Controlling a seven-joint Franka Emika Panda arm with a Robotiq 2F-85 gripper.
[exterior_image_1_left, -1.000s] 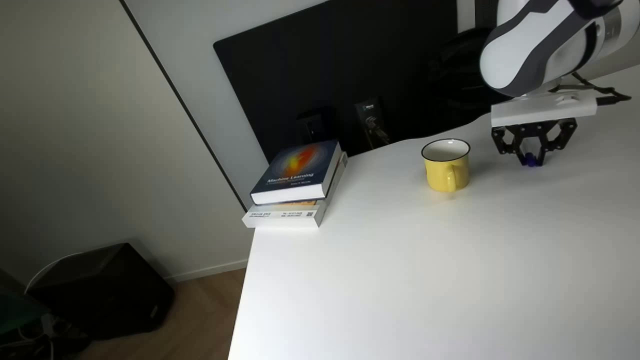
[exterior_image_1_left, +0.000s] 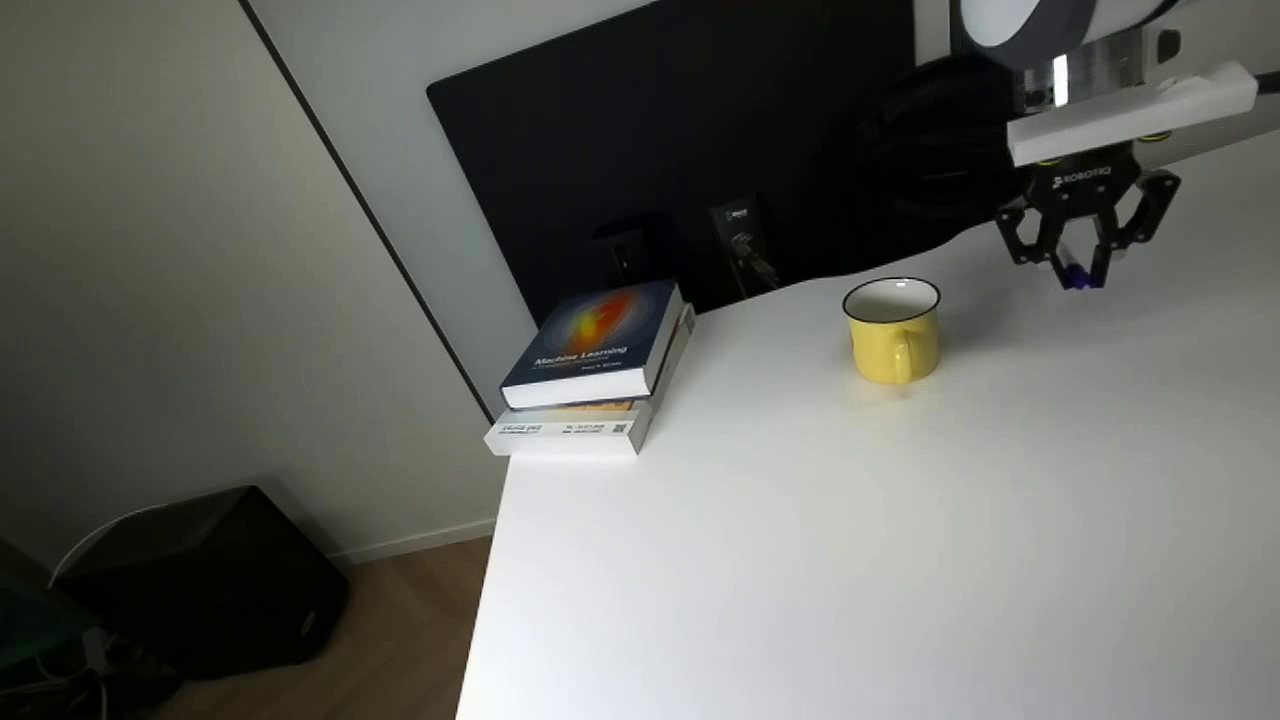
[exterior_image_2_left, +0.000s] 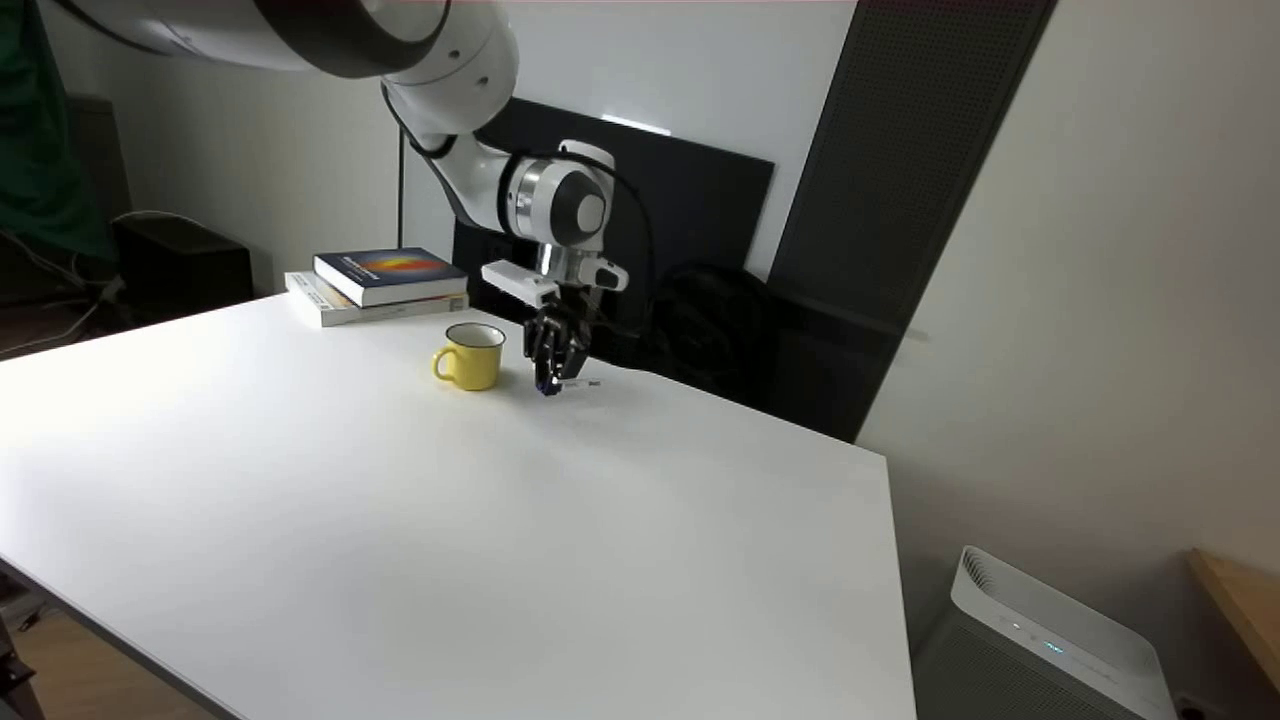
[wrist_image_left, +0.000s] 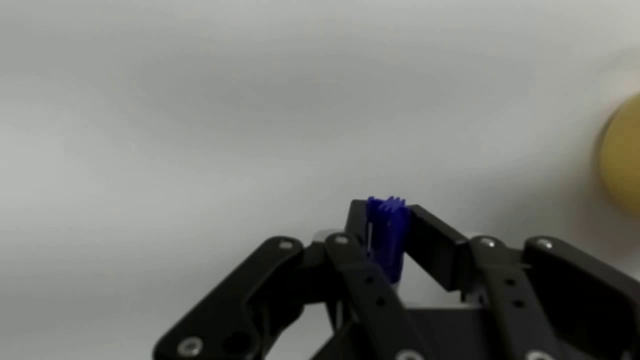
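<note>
Pinched between both fingertips is a blue-purple ended object (wrist_image_left: 388, 237), my gripper (exterior_image_1_left: 1081, 274) being shut on it. In exterior view 2 a slim white body (exterior_image_2_left: 582, 383) with dark print sticks out to the right of the gripper (exterior_image_2_left: 554, 378), so it looks like a marker. Its far part is hidden by the fingers in the wrist view. A yellow mug (exterior_image_1_left: 895, 341) with a dark rim stands upright on the table, to the gripper's left in exterior view 1. Only the mug's side (wrist_image_left: 624, 156) enters the wrist view, at the right edge.
Two thick books (exterior_image_1_left: 594, 348) lie stacked at the table's left back corner. Behind the table are a black panel (exterior_image_2_left: 708, 180) and a dark bag (exterior_image_2_left: 708, 318). The white table (exterior_image_2_left: 540, 540) is bare across its front and middle.
My gripper has shifted up and slightly right in exterior view 1, farther from the mug, with the blue-ended object still in its fingers. Its tilt has changed too. Mug and books stay put.
</note>
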